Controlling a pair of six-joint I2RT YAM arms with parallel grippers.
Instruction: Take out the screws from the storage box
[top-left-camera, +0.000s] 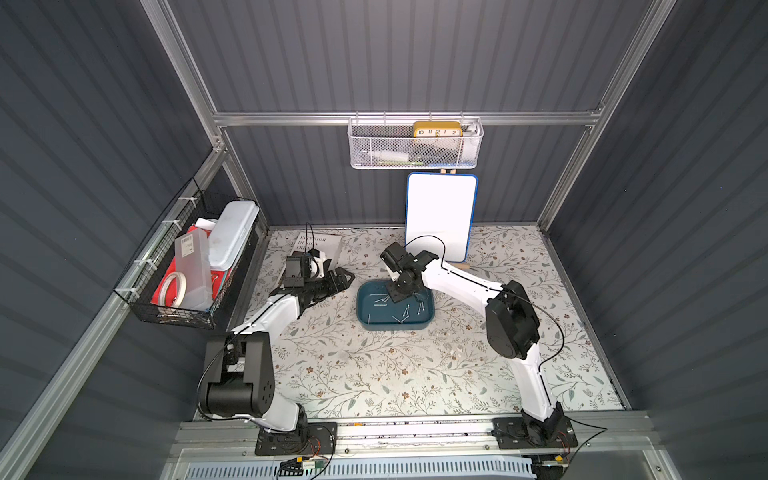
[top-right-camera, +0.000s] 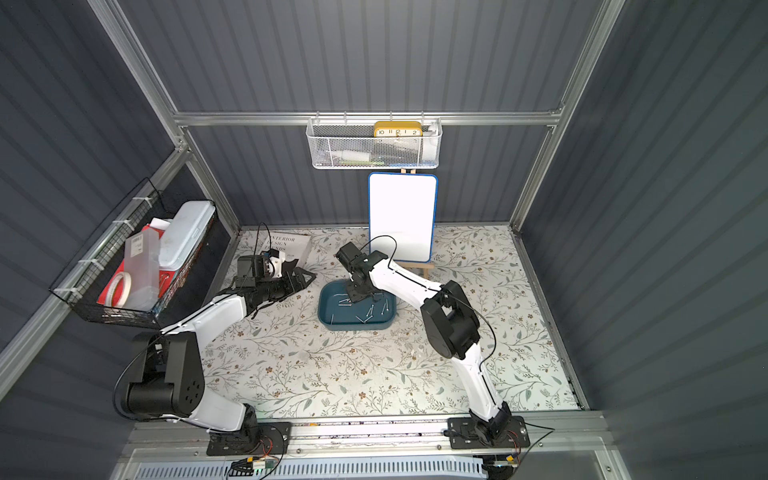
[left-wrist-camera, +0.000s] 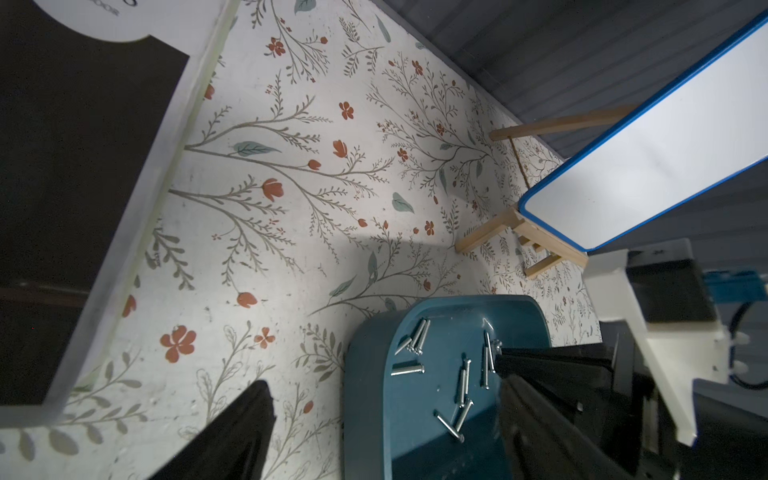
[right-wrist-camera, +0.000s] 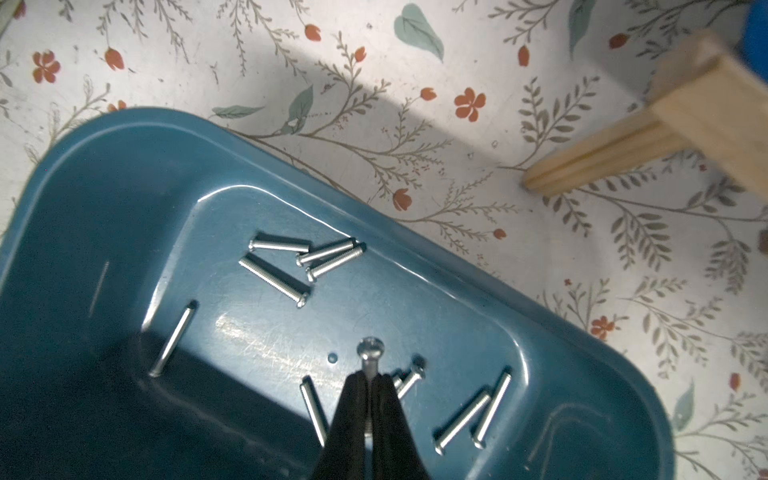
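Observation:
A teal storage box (top-left-camera: 394, 325) rests on the patterned table, with several silver screws (right-wrist-camera: 273, 281) scattered on its floor. In the right wrist view, my right gripper is shut on a screw (right-wrist-camera: 369, 350), whose round head pokes out past the fingertips. That gripper hangs over the box, and its shut fingers hide part of the screws below. My left gripper is open with nothing between its fingers. It stands left of the box, its right finger overlapping the box in the left wrist view.
A whiteboard (top-left-camera: 441, 216) on a wooden easel (right-wrist-camera: 616, 152) stands just behind the box. Behind the left gripper lies a book (top-left-camera: 326, 242). A wire basket (top-left-camera: 184, 320) hangs at the left wall. The table's front is free.

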